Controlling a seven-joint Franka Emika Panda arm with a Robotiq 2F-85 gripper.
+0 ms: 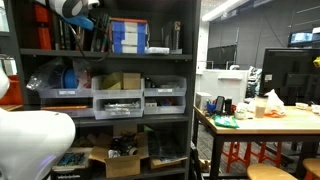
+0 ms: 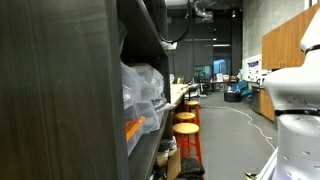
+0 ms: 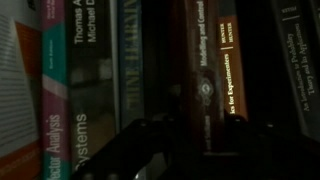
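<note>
A reddish-brown book [image 3: 205, 75] with "Modelling and Control" on its spine stands in the middle of the wrist view, nearer the camera than its neighbours. My gripper shows only as dark, blurred shapes low in that view, around the book's lower end. Whether its fingers touch the book is too dark to tell. From exterior view 1, the gripper [image 1: 90, 25] is up at the top-left shelf, in front of the row of books there. Exterior view 2 does not show the fingers clearly.
Beside the brown book stand a teal-spined book [image 3: 130, 65], a black book [image 3: 88, 80] and an orange-spined book [image 3: 232, 70]. Blue-and-white boxes [image 1: 129, 37] share the shelf. Plastic bins [image 1: 118, 105] fill the shelf below. A wooden table [image 1: 265, 124] is at right.
</note>
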